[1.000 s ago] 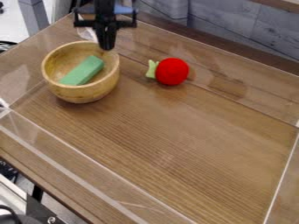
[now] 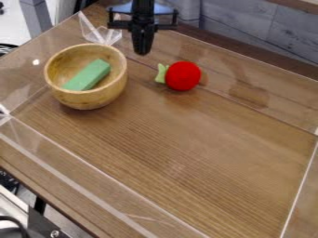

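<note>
My gripper [image 2: 141, 48] hangs at the top centre of the camera view, above the back of the table, shut with nothing visible between its fingers. Below and left of it, a wooden bowl [image 2: 115, 92] holds a green block [image 2: 88, 74]. Right of the bowl lies a red round object [image 2: 183, 76] with a small light-green tip, apart from the bowl and below the gripper.
A wooden table [image 2: 199, 167] fills most of the view, with wide clear room to the front and right. A grey wall [image 2: 273, 37] runs along the back right. A clear plastic piece [image 2: 102, 37] is near the bowl's back.
My gripper has moved to the right. The bowl, block and red object look unmoved.
</note>
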